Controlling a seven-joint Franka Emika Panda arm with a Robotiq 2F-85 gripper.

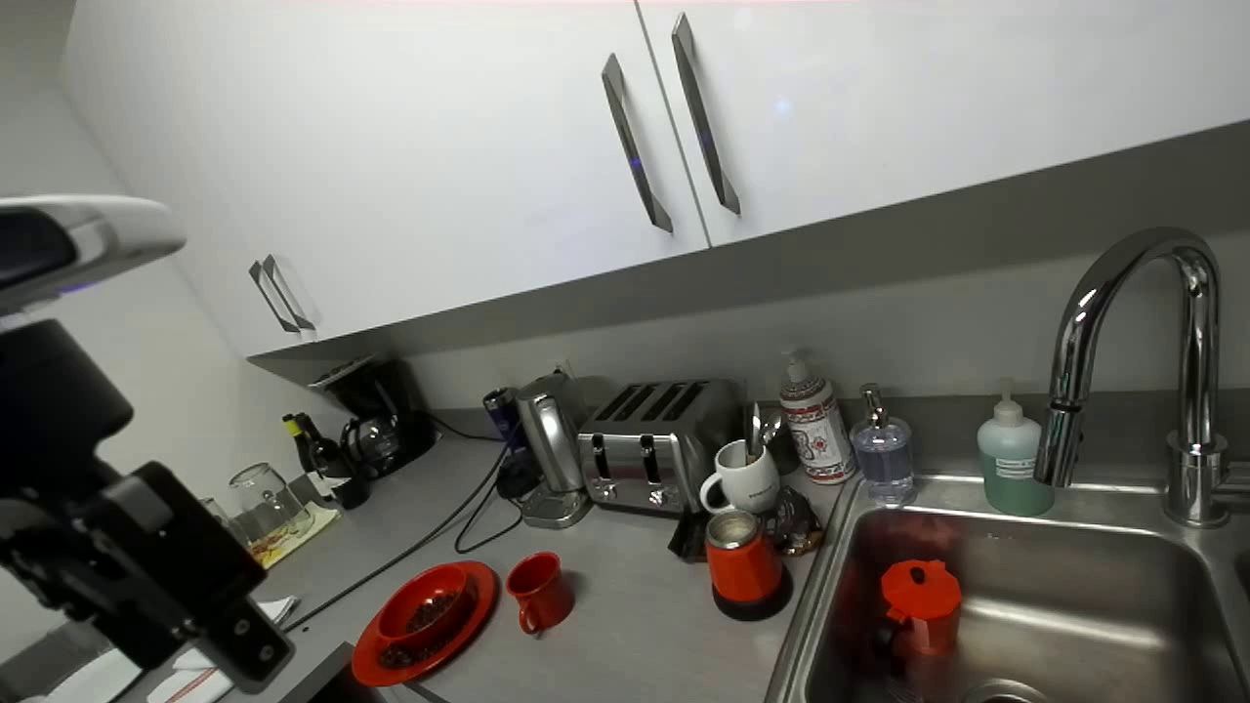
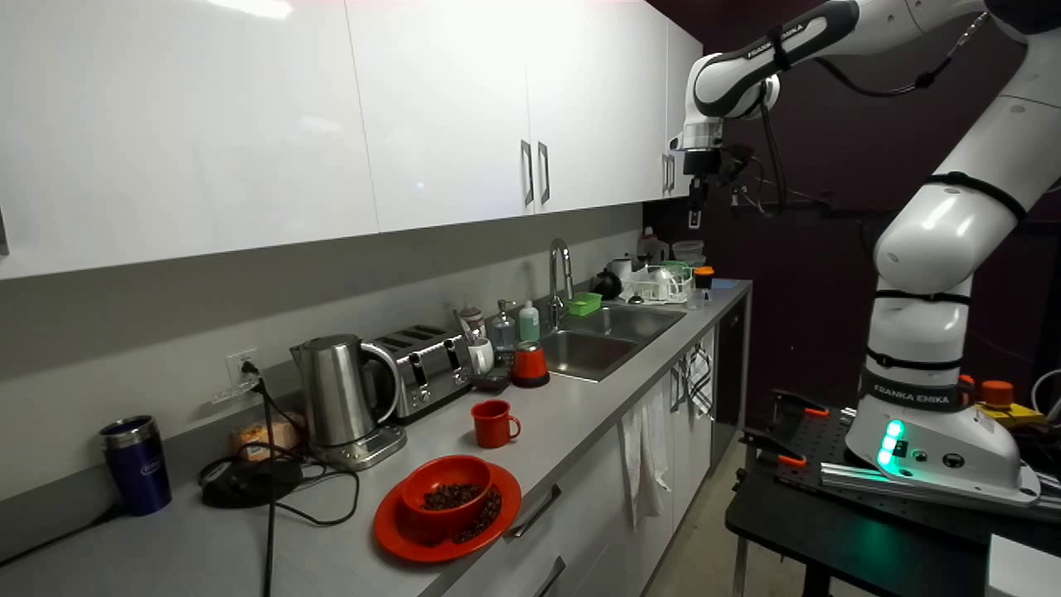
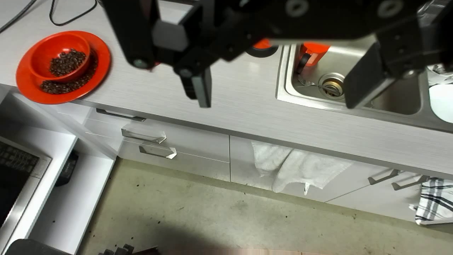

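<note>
High above the counter's front edge my gripper stands open, its two fingers wide apart with nothing between them. In exterior view 2 the gripper hangs from the arm well above the counter. A red bowl of dark beans tilts on a red plate, with more beans spilled onto the plate. Behind the plate stands a red mug. A red pot base sits left of the sink. Inside the sink is a red lidded pot top.
Along the wall stand a toaster, a kettle, a white mug with utensils, soap bottles and a tall faucet. Loose cables cross the counter at left. The counter strip before the sink is clear. Cabinets overhang the back.
</note>
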